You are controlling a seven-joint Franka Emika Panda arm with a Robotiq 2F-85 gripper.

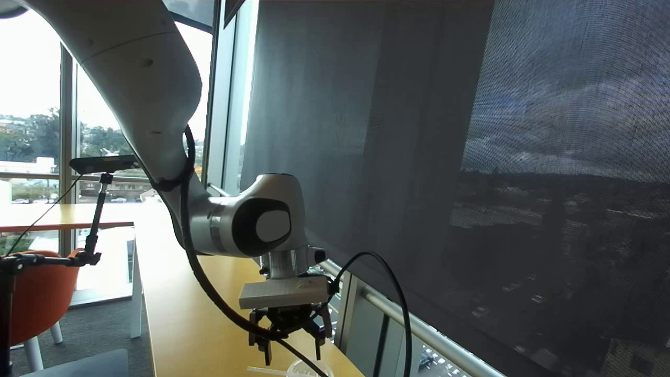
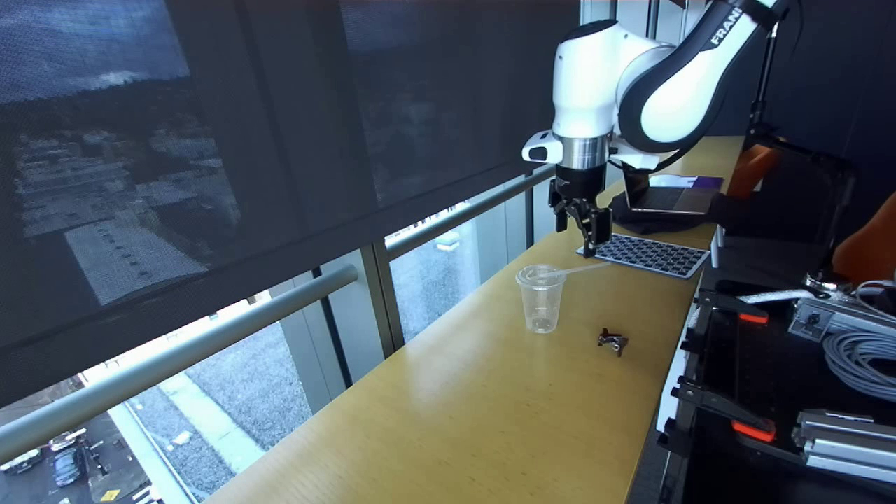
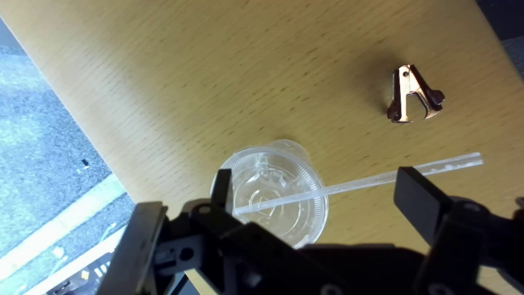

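Note:
A clear plastic cup stands upright on the wooden table. Across its top lies a translucent straw, one end over the mouth and the other sticking out well past the rim. My gripper is open above the table near the cup, its fingers apart and empty. From the wrist, the cup shows low in the picture, partly covered by the left finger, while the straw runs between the two fingers and passes behind the right one. In exterior view 1 only the cup's top peeks over the bottom edge.
A small staple remover lies on bare table near the cup. Behind the gripper are a grey keyboard-like panel and a laptop. A metal railing and window blind border one side. The table's near part is clear.

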